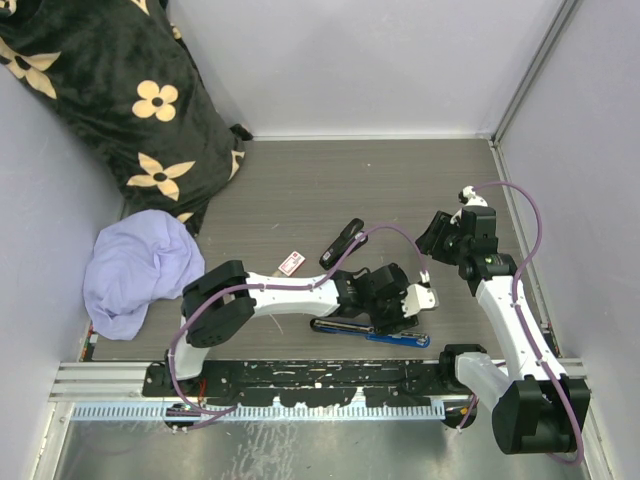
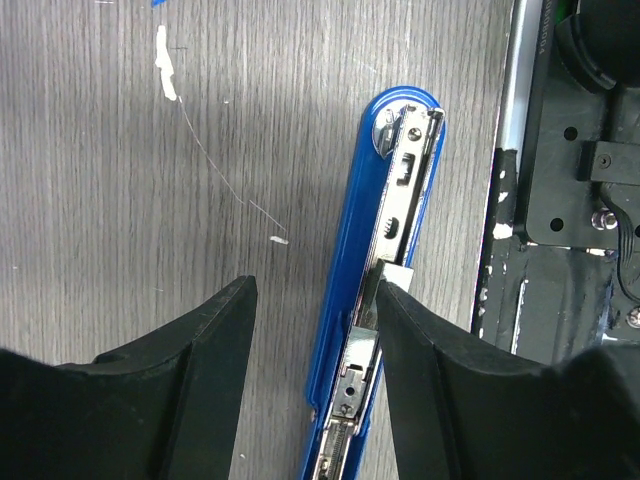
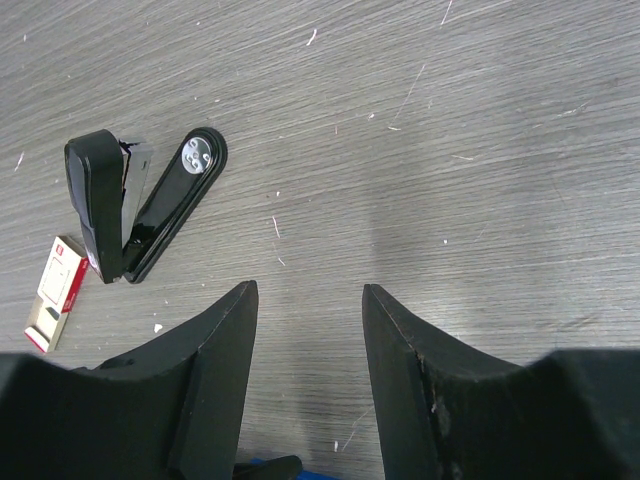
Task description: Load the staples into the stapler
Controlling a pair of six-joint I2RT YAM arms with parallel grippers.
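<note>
The blue stapler [image 1: 400,339] lies opened out near the front edge of the table. Its metal rail [image 2: 397,205] shows in the left wrist view, with a small shiny block [image 2: 396,274] standing in it; whether that is staples or a stapler part I cannot tell. My left gripper is open just above the stapler, its right finger [image 2: 400,340] overlapping the rail in view and hiding part of it. Part of the stapler shows between its fingers. Over bare table at the right, my right gripper has its fingers apart and empty. A small red-and-white box [image 3: 57,290] lies further left.
Beside the box is a black stapler [image 3: 180,190]. A lavender cloth [image 1: 140,270] and a dark flowered cloth [image 1: 140,100] fill the left side. The back of the table [image 1: 370,180] is clear.
</note>
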